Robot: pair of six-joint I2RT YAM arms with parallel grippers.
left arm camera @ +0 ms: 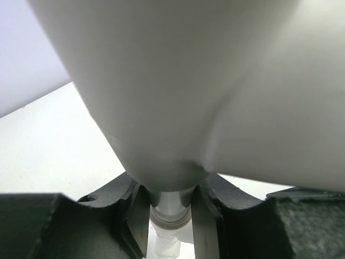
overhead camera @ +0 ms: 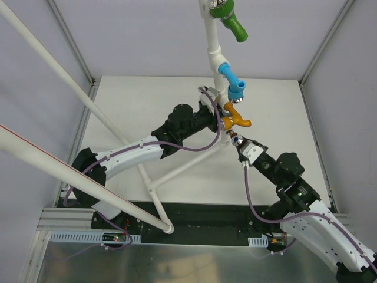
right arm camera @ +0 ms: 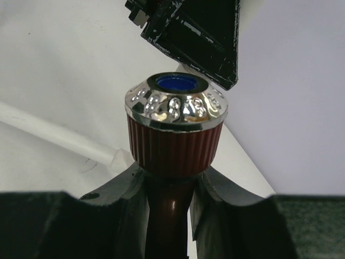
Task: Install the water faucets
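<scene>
Several colored faucets sit on the white pipe stand (overhead camera: 214,41): a green faucet (overhead camera: 234,26), a blue faucet (overhead camera: 232,77) and an orange faucet (overhead camera: 235,117). My left gripper closes around the white pipe just behind the orange faucet, a finger against each side. My right gripper is shut on a brown faucet (right arm camera: 173,151), its ribbed neck and chrome collar with a blue inner ring pointing away from the fingers. In the top view, the right gripper (overhead camera: 235,138) is close below the orange faucet, near the pipe; whether the brown faucet touches it is unclear.
Part of the left gripper's black body (right arm camera: 197,38) looms just beyond the brown faucet. Slanting white pipes (overhead camera: 76,180) of the stand cross the left side. Bare white table (overhead camera: 283,118) lies to the right.
</scene>
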